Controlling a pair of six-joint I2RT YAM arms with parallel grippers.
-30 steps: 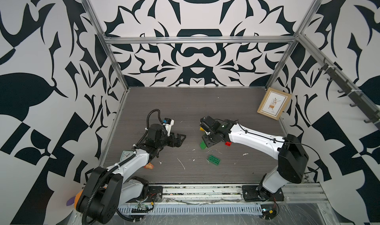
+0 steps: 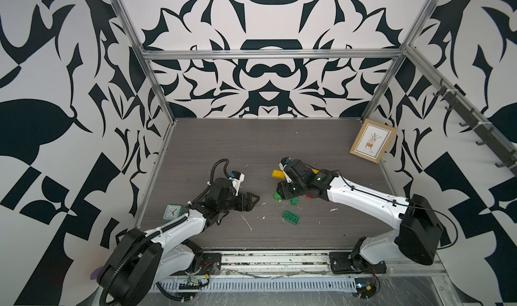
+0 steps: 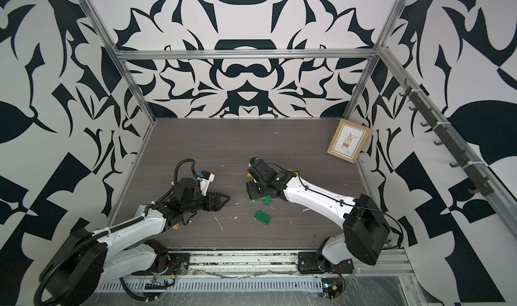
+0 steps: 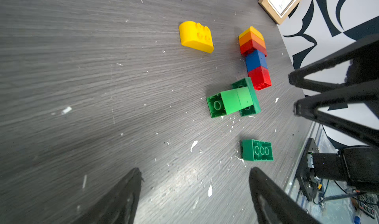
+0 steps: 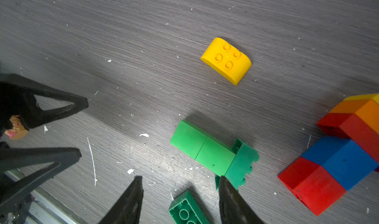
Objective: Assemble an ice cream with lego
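Note:
Both grippers hang over the lego bricks with fingers apart and nothing between them: my left gripper to the left of them, my right gripper above them. A green build [image 5: 205, 147] lies on the table, two bright green blocks against a darker green brick [image 5: 241, 164]. A separate dark green brick [image 4: 257, 150] rests nearer the front, hollow side up. Behind the green build sits a yellow curved brick [image 5: 227, 61], studs showing. To the right lie red and blue bricks [image 5: 321, 176] with a red, orange and yellow stack [image 4: 251, 41] beside them.
A framed picture [image 2: 373, 140] leans at the far right. A small clock [image 2: 173, 212] lies at the left, and an orange object [image 3: 176, 226] shows by the left arm. The back of the table [image 2: 258, 139] is clear; white scraps dot the surface.
My left gripper has moved right and slightly toward the front. My right gripper has shifted slightly right, its arm swinging outward. The loose dark green brick has stayed put.

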